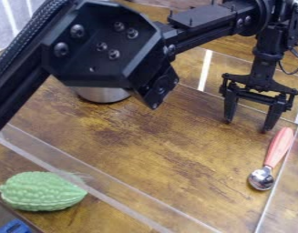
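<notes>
My black gripper (250,120) hangs at the right of the camera view, low over the wooden table (138,164), its two fingers spread apart with nothing visible between them. Just in front of it, below in the picture, lies an ice cream scoop (280,144) with a pink handle and a metal head toward the bottom. A green bitter melon (39,190) lies at the lower left. A metal pot (100,94) sits at the upper left, mostly hidden behind my arm.
Pale tape strips run across the table. A blue object (10,227) shows at the bottom left corner. The middle of the table between melon and scoop is clear. My arm's large joint covers much of the upper left.
</notes>
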